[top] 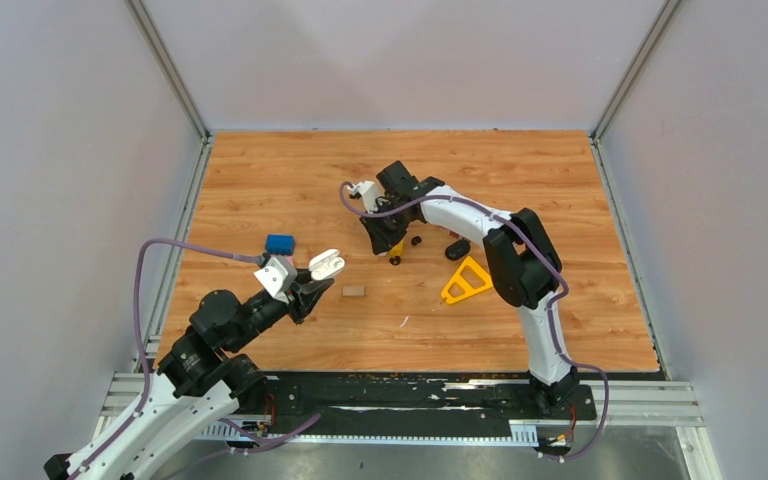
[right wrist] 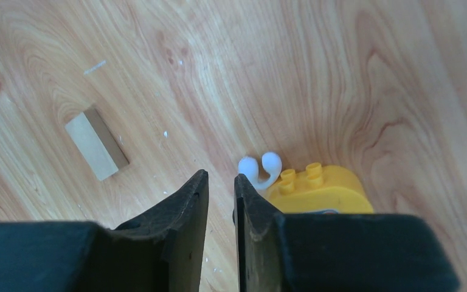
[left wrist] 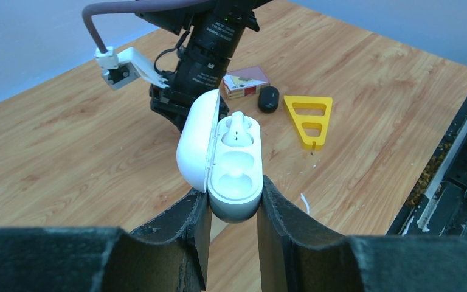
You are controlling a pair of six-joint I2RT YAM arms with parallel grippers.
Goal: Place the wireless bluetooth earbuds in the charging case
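Observation:
In the left wrist view, the white charging case stands with its lid swung open, and my left gripper is shut on its lower end. A white earbud sits in the far slot; the nearer slot looks empty. My right gripper is part open, its fingers a narrow gap apart with nothing visible between them. Just beyond its right fingertip lies a small white piece with two rounded ends, against a yellow toy. Whether that piece is an earbud, I cannot tell.
A wooden block lies between the arms. A blue brick is behind the left gripper. Toward the right are a black mouse-like object, a yellow triangular frame and a small box. The back of the table is clear.

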